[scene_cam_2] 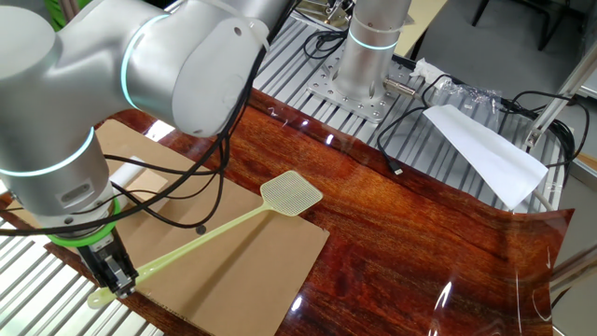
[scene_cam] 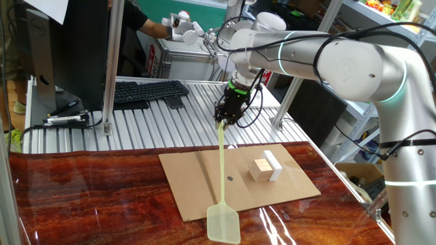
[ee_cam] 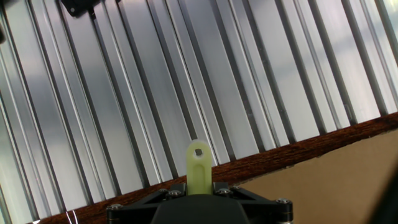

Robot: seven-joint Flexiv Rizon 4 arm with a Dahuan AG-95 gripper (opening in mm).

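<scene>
A pale yellow-green fly swatter (scene_cam: 223,223) has its handle in my gripper (scene_cam: 221,121), which is shut on it. Its mesh head points away from the gripper, over the front edge of the cardboard sheet (scene_cam: 193,178). In the other exterior view, the mesh head (scene_cam_2: 291,194) appears at the far end of the long handle, and the gripper (scene_cam_2: 121,287) grips near the handle's end. Between the dark fingers in the wrist view, the handle's rounded tip (ee_cam: 199,163) with its hole sticks out. A small dark spot (scene_cam: 230,178) lies on the cardboard, beside the handle.
On the cardboard, a wooden block (scene_cam: 259,170) stands against a white block (scene_cam: 272,165). The glossy wooden board (scene_cam: 88,194) is bare at the left. A keyboard (scene_cam: 151,91) lies on the ribbed metal table behind. Cables hang around the arm.
</scene>
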